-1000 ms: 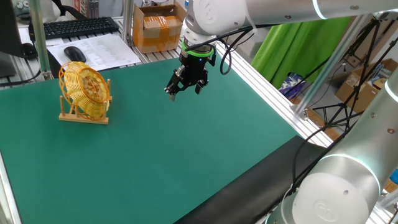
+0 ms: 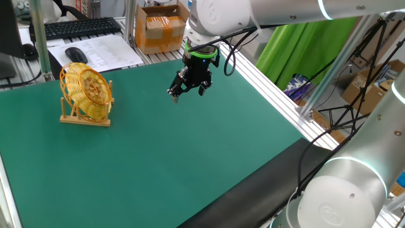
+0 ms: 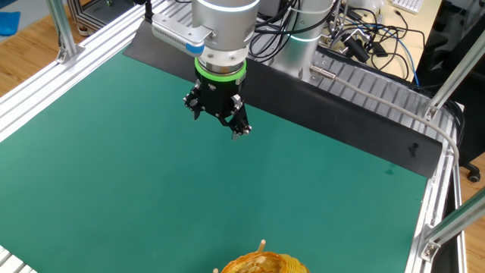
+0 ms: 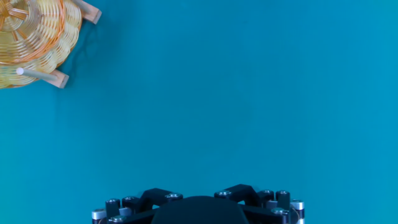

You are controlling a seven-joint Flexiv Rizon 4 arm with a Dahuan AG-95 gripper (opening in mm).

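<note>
A yellow wicker basket (image 2: 88, 92) leans tilted on its side in a wooden rack (image 2: 85, 121) on the green mat, at the left in exterior view 1. Only the basket's upper rim (image 3: 265, 263) shows at the bottom of exterior view 2. The wrist view has part of the basket (image 4: 40, 37) and the rack's pegs (image 4: 53, 77) in its upper left corner. High over the mat, well apart from the basket, hangs my black gripper (image 2: 188, 95). Its fingers (image 3: 241, 130) are spread wide, with nothing between them.
Most of the green mat (image 2: 158, 164) is bare. Behind it are a cardboard box (image 2: 158, 28), a computer mouse (image 2: 76, 55), papers and a keyboard (image 2: 76, 26). A black strip (image 3: 341, 125) runs along the robot's side, and metal frame posts stand at the edges.
</note>
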